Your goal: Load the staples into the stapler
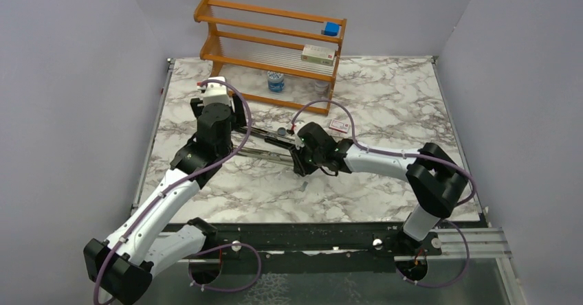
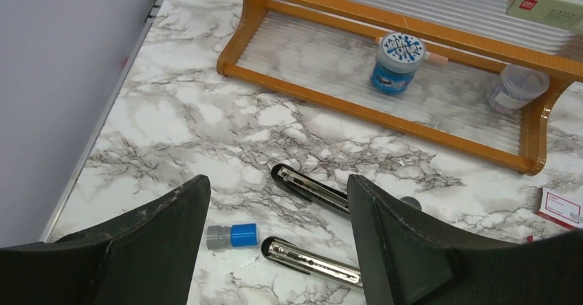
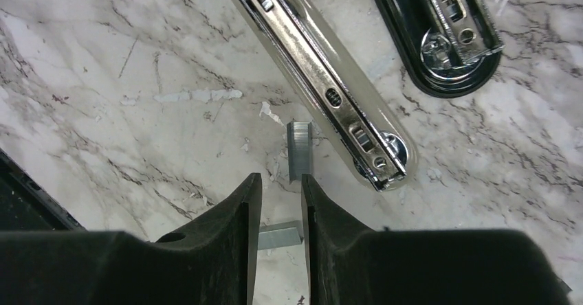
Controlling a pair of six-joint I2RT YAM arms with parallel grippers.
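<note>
Two opened staplers lie on the marble table, a beige one (image 3: 330, 88) and a black one (image 3: 430, 64) in the right wrist view. A grey staple strip (image 3: 300, 157) rests on the table beside the beige stapler's end, outside its channel. My right gripper is open, nothing held, over the table just short of that strip. Another staple strip (image 3: 280, 237) shows lower down, in the gap between its fingers but lying on the tabletop. My left gripper stands open and empty above the left side. In the top view the right arm hides the staplers' near ends.
A wooden shelf (image 1: 275, 66) stands at the back with jars and a green-white box (image 1: 317, 54). A blue-capped item (image 2: 234, 236) lies left of the staplers. The red-white staple box (image 1: 339, 126) is to the right. Much of the table's right side is bare.
</note>
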